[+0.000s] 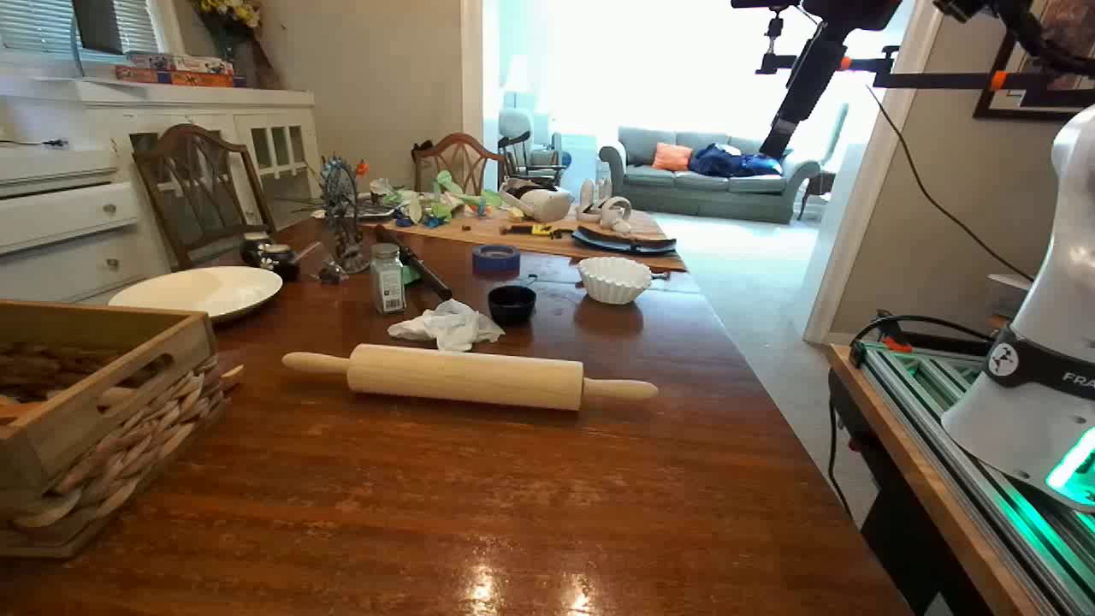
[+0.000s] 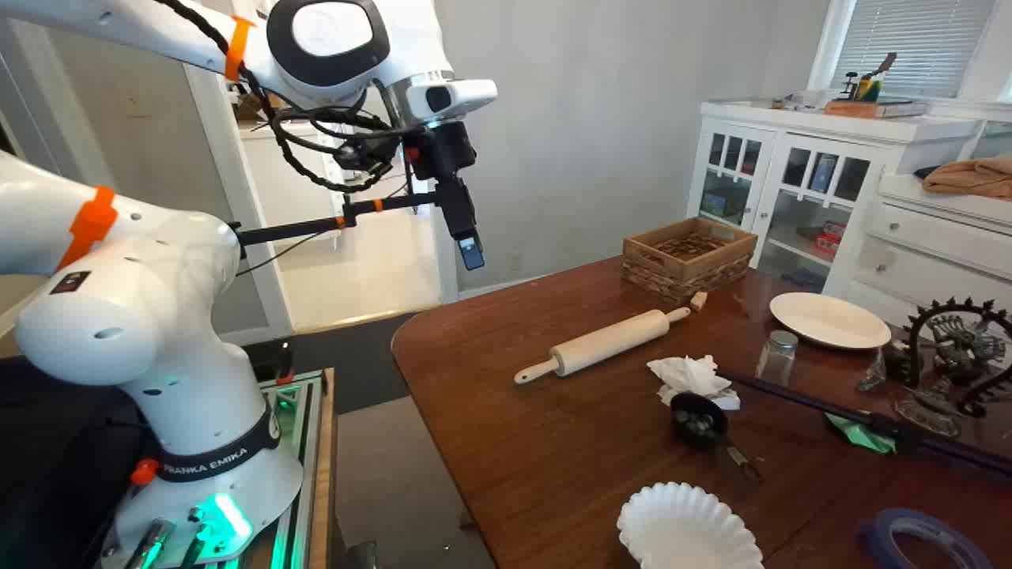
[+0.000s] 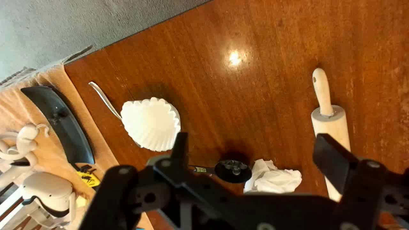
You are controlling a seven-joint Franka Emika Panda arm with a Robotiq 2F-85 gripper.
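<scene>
My gripper is open above the table, its black fingers spread wide and nothing between them. In exterior view 2 the gripper (image 2: 471,254) hangs well above the tabletop, by the table's near-left side. A wooden rolling pin (image 1: 467,376) lies on the table beside the basket; in the wrist view the right finger partly covers the rolling pin (image 3: 332,128). The white fluted bowl (image 3: 153,123) shows left of the fingers. A small black cup (image 2: 699,420) with dark contents and a crumpled white cloth (image 2: 692,378) lie close together.
A wooden basket (image 1: 97,411) and a cream plate (image 2: 828,321) stand along one side. A glass jar (image 1: 387,277), blue tape roll (image 1: 495,258) and a long black bar (image 2: 806,405) lie nearby. Much of the tabletop (image 1: 493,503) before the rolling pin is bare.
</scene>
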